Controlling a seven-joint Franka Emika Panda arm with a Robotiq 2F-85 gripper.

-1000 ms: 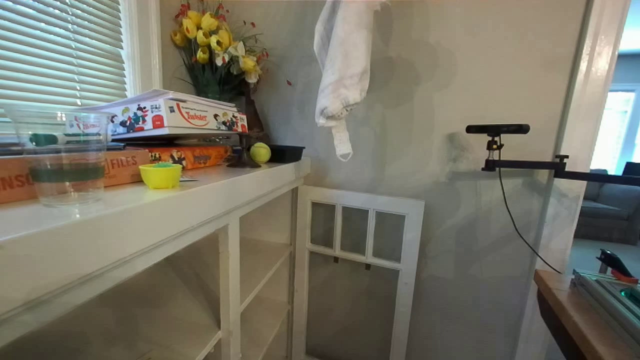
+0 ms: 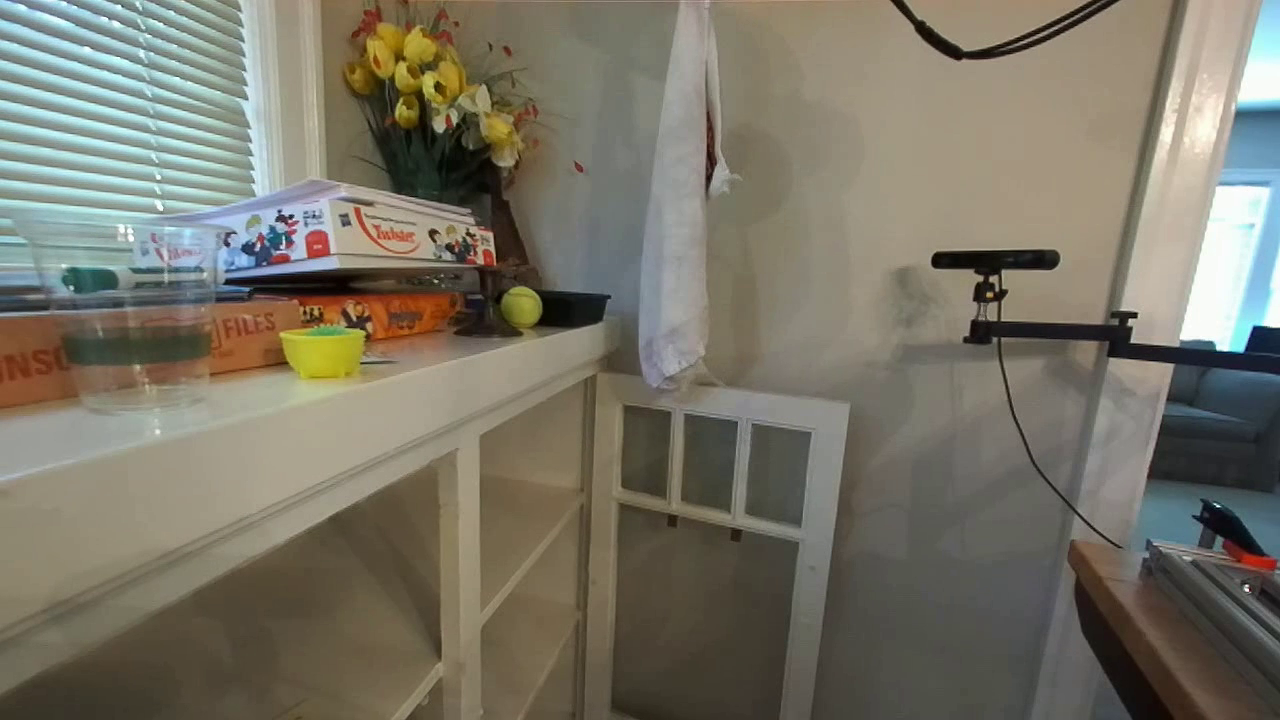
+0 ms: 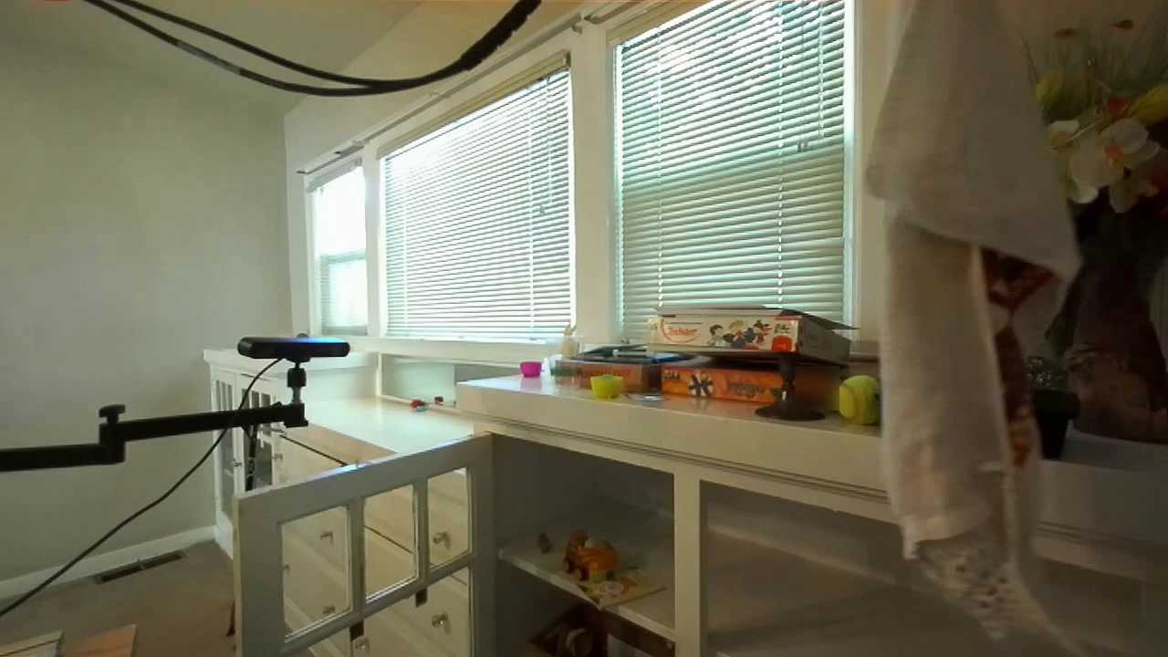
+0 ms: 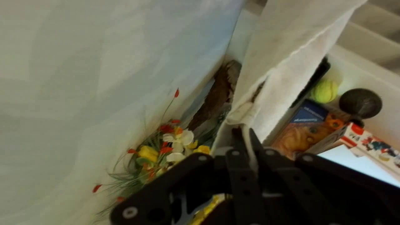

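Observation:
A white towel (image 2: pixel 678 216) hangs down from the top of exterior view 1, its lower end close above the glazed cabinet door. In exterior view 2 the same towel (image 3: pixel 953 361) drapes long on the right, with a reddish-brown pattern along one fold. My gripper appears only in the wrist view, shut on a pinched bit of the towel. From there the cloth (image 4: pixel 288 71) stretches up and to the right. The arm and gripper lie outside both exterior views.
Along the white counter (image 2: pixel 480 372) stand game boxes (image 2: pixel 360 234), a yellow bowl (image 2: pixel 324 352), a clear cup (image 2: pixel 138 312), a tennis ball (image 2: pixel 521 307) and a flower vase (image 2: pixel 450 108). The glazed door (image 2: pixel 720 540) stands below the towel. A camera arm (image 2: pixel 1056 334) juts in from the right.
The towel hangs lower and narrower in exterior view 1 than a second ago.

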